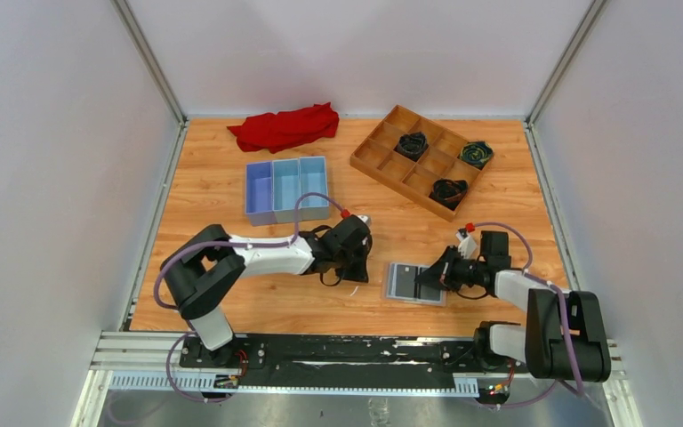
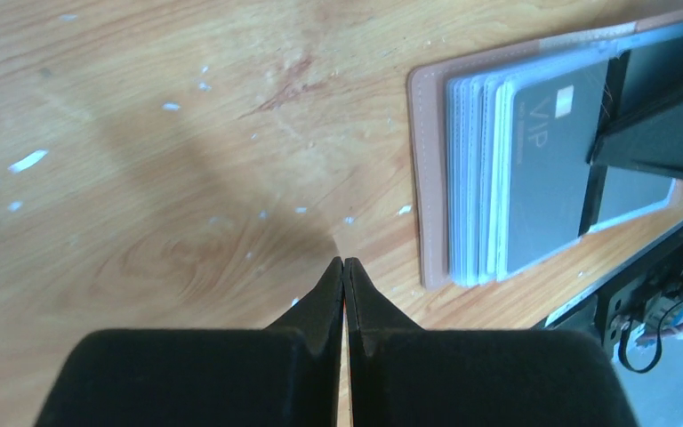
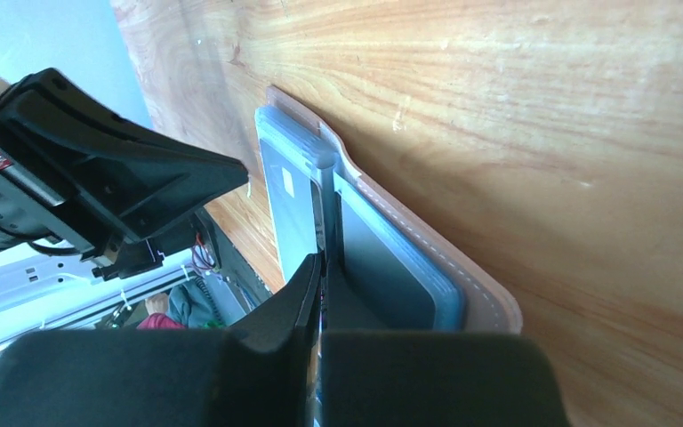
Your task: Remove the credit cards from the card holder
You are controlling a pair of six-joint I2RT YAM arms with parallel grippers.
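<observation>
The card holder lies open on the wooden table, pinkish with clear blue-edged sleeves. In the left wrist view a grey VIP card sits in its near sleeve, inside the holder. My left gripper is shut with nothing between its fingers, over bare wood, apart from the holder's left edge. At the holder's middle fold, beside the dark strip, my right gripper is shut on it; its tips partly hide what they pinch. Under the right wrist's fingers, the other half of the holder is partly covered.
A wooden compartment tray with several dark coiled items stands at the back right. Further left are a blue and purple bin set and a red cloth. Bare table surrounds the holder in front and behind.
</observation>
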